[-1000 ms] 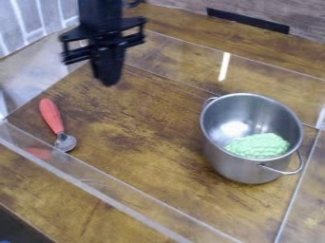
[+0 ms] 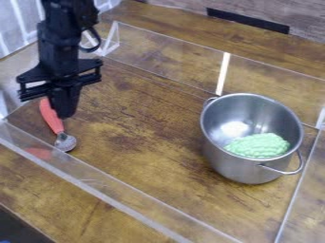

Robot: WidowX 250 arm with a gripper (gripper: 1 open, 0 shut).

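My gripper (image 2: 59,87) hangs at the upper left, low over the red-handled utensil (image 2: 53,121), whose metal head points toward the front. Its dark fingers partly cover the far end of the red handle; whether they touch it, or how far they are open, is hard to tell. A steel pot (image 2: 234,123) with a pale green textured item (image 2: 258,145) inside stands on the right.
The wooden table (image 2: 140,142) is clear between the utensil and the pot. Clear plastic edges (image 2: 114,184) run along the front, back and sides of the work area.
My gripper has come down and to the left, from above the back of the table to just over the red handle. The utensil and pot look unmoved.
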